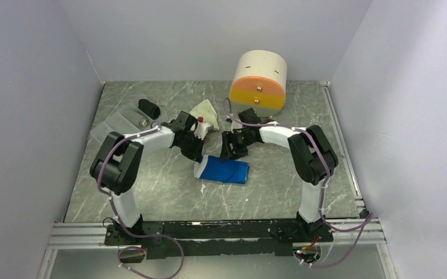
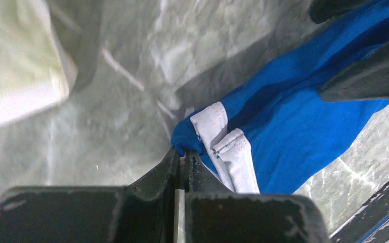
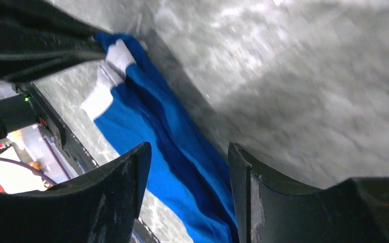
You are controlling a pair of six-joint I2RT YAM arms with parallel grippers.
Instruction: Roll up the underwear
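The blue underwear (image 1: pixel 225 170) lies folded in a flat strip at the front middle of the table, its white waistband (image 1: pixel 198 169) toward the left. In the left wrist view my left gripper is shut on the corner of the underwear (image 2: pixel 298 121) beside the waistband (image 2: pixel 238 164). My right gripper is open at the far edge of the underwear (image 3: pixel 167 131). Blue cloth shows between and below its fingers in the right wrist view, but they are apart.
A clear divided box (image 1: pixel 116 125) holding a black roll (image 1: pixel 149 108) stands at the back left. Behind the arms lie a pale cloth (image 1: pixel 205 111) and a round-topped drawer cabinet (image 1: pixel 261 72). Table room is free in front.
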